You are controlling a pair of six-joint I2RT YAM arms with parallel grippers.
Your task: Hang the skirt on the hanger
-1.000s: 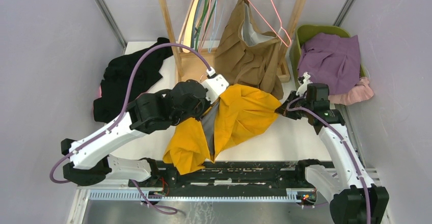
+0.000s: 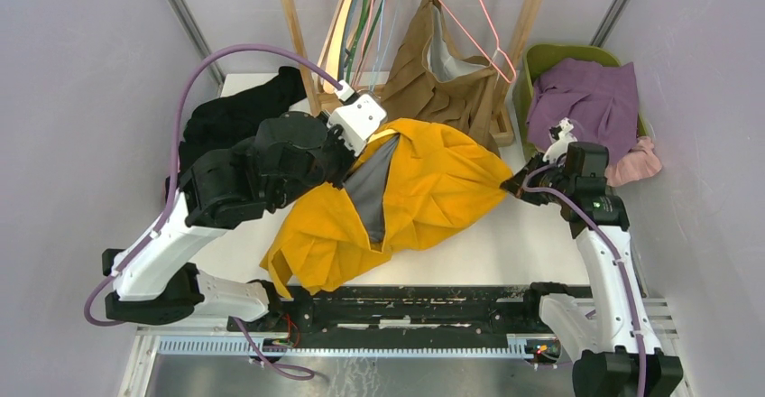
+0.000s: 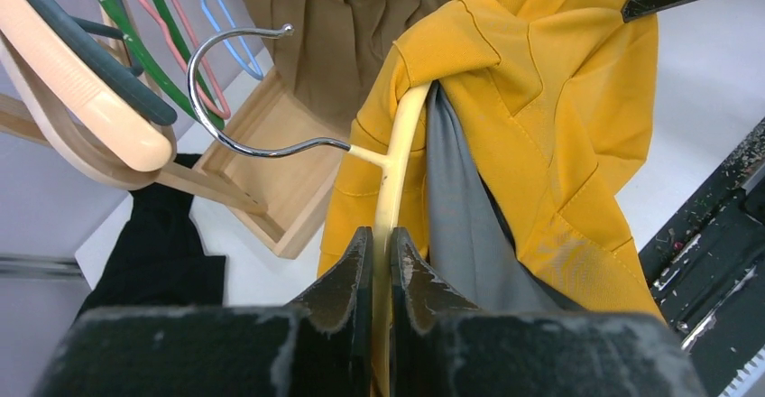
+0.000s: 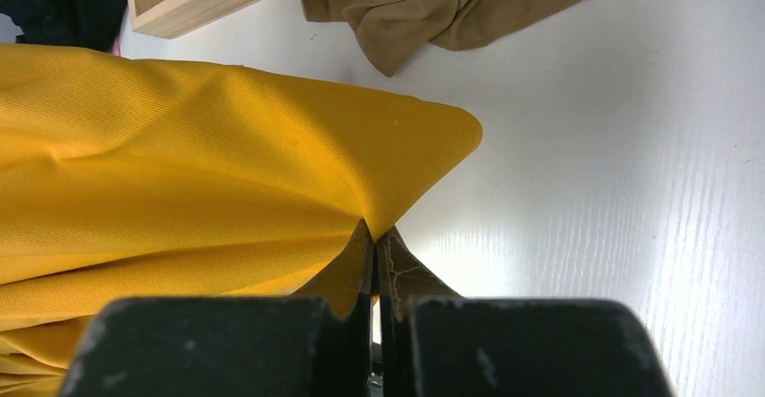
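My left gripper is shut on a cream hanger [image 3: 406, 126] with a chrome hook [image 3: 271, 152]. The hanger's far end runs under the waist of the yellow skirt [image 3: 559, 117], whose grey lining [image 3: 460, 189] shows through the opening. In the top view the skirt [image 2: 442, 189] stretches over the table between both arms. My right gripper is shut on a corner of the skirt, pulled out to the right. The left gripper's tips are hidden behind its arm in the top view.
A wooden rack [image 2: 291, 9] with several hangers and a brown skirt [image 2: 415, 72] stands at the back. Black cloth [image 2: 235, 108] lies at the left. A green bin [image 2: 537, 59] with purple and pink garments is at the back right.
The left arm has moved up and leftward, carrying the hanger and skirt along. The right gripper has moved slightly right and up, stretching the skirt wider.
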